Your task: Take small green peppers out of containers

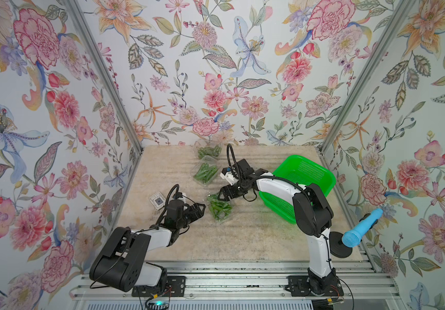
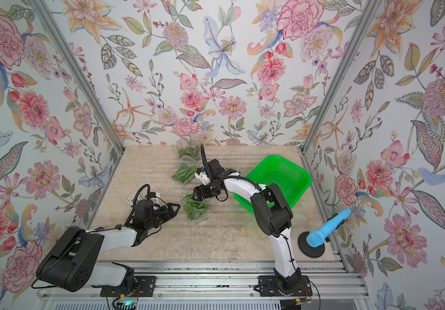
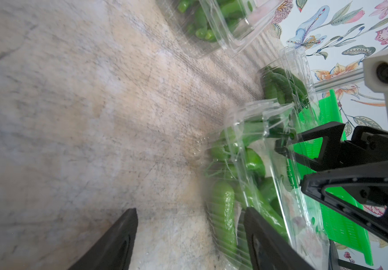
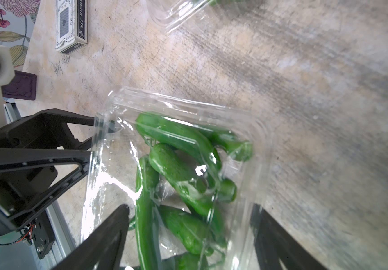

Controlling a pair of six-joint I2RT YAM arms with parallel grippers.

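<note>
A clear plastic container of small green peppers point(image 4: 175, 171) lies at mid table. My right gripper point(image 1: 223, 193) hangs over its upper right part, open, a finger on either side near the container in the right wrist view. My left gripper is low beside the container's left side, fingers apart, the table between them and the peppers point(image 3: 223, 211) just right of them. Two more containers of peppers, a middle one point(image 1: 206, 171) and a rear one point(image 1: 208, 150), lie behind it.
A green basket point(image 1: 305, 168) stands at the right, partly under my right arm. A small white box point(image 1: 157, 200) lies at the left, and a blue cylinder point(image 1: 359, 230) on a black stand at the front right. The back left is clear.
</note>
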